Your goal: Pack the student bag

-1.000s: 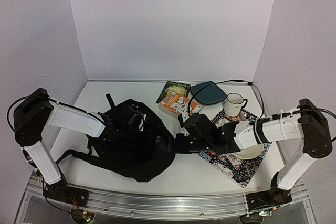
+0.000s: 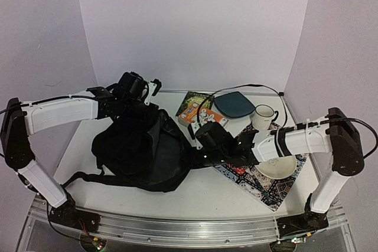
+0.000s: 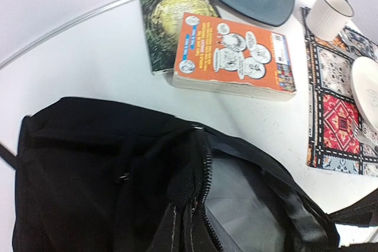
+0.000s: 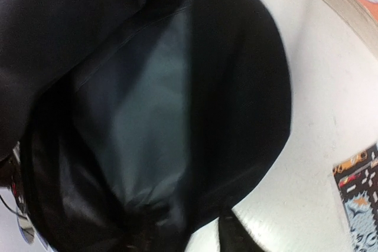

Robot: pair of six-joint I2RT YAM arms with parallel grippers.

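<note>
The black bag (image 2: 127, 149) lies on the left half of the table with its grey lining (image 3: 242, 199) showing through the mouth. My left gripper is shut on the bag's zipped edge, fabric bunched at its fingertips. On the bag's right rim is my right gripper (image 2: 194, 156); its fingers are dark and blurred against black cloth in the right wrist view, so its grip is unclear. Behind the bag lie an orange comic book (image 3: 233, 54) and a green book (image 3: 168, 19), partly overlapped by it. The dark blue-grey case (image 2: 234, 104) lies beside them.
At the right a patterned mat (image 2: 269, 196) carries a white bowl (image 2: 277, 167), partly under my right arm. A white mug (image 2: 261, 116) stands at its back corner, and a fork (image 3: 365, 137) lies by the bowl. Bare table (image 2: 159, 205) shows along the front.
My left gripper has risen from over the bag toward the back, pulling the fabric up, and more of the lining shows. My right arm has shifted slightly left with the bag's right rim.
</note>
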